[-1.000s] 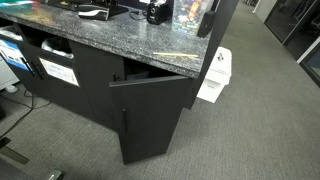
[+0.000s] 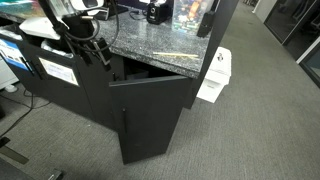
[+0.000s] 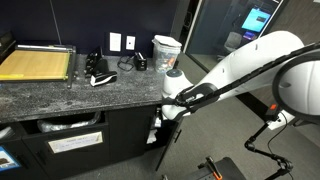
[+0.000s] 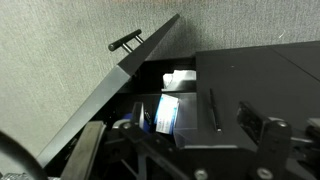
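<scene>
A black cabinet door (image 2: pixel 148 115) stands ajar under the speckled counter, swung outward at the right end of the unit. From above, the wrist view shows this door (image 4: pixel 100 97) slanting on the left, its bar handle (image 4: pixel 125 40) on the outer face. White and blue packages (image 4: pixel 167 112) lie in the open cabinet. My gripper is open over the cabinet front, nothing between its fingers. Exterior view 1 has the gripper (image 2: pixel 104 52) at the counter's front edge, left of the open door.
A closed black door (image 4: pixel 255 85) with a slim handle lies to the right in the wrist view. On the counter (image 3: pixel 110 94) are a paper cutter (image 3: pixel 35 64), a pen cup (image 3: pixel 140 62) and a clear tub (image 3: pixel 166 53). Grey floor (image 2: pixel 245 130) is free beyond the door.
My arm has come into exterior view 1 from the upper left and moved right and down toward the cabinet front. The door has not visibly moved.
</scene>
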